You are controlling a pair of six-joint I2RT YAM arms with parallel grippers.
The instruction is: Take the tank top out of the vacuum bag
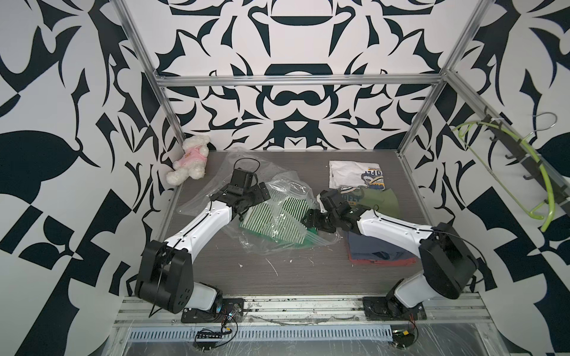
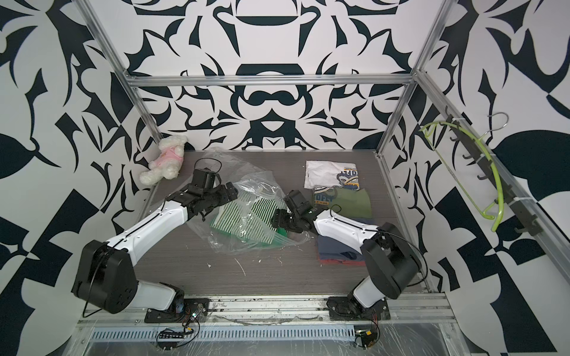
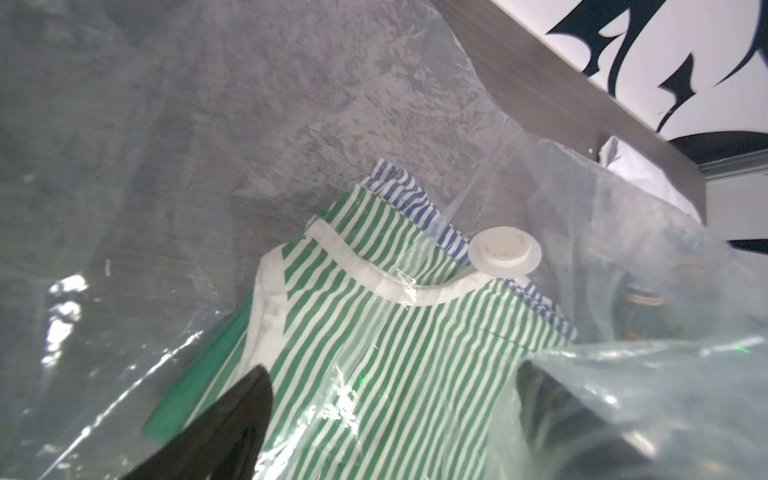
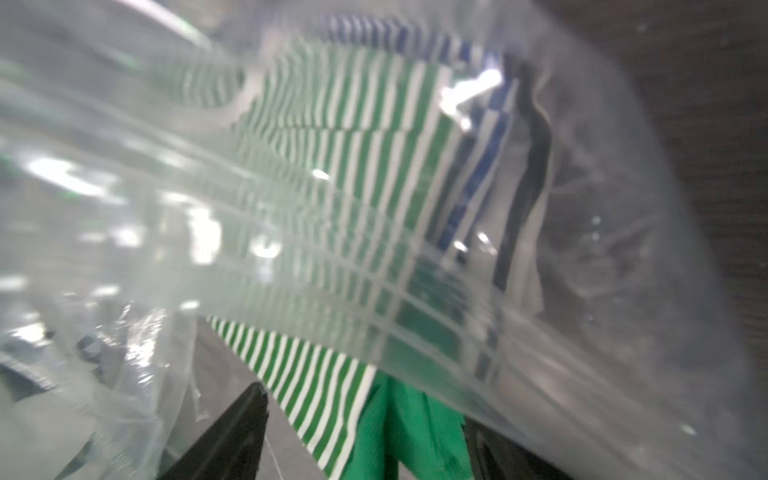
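A green-and-white striped tank top [image 1: 273,220] lies in a clear plastic vacuum bag [image 1: 207,192] in the middle of the table. My left gripper [image 1: 254,200] stands open over the left part of the bag, the tank top's neckline [image 3: 416,292] ahead of its fingers. Film veils its right-hand finger [image 3: 560,416] in the left wrist view. At the bag's right end is my right gripper [image 1: 312,220], its fingers [image 4: 228,440] spread apart. Solid green cloth [image 4: 416,432] shows between those fingers, beyond the bag's pale edge band [image 4: 336,288]; I see no grip on it.
A white valve disc [image 3: 504,250] sits on the bag. Folded shirts lie to the right: white [image 1: 350,175], olive [image 1: 383,201] and dark blue [image 1: 380,248]. A teddy bear [image 1: 191,160] sits at the back left. The table's front strip is clear.
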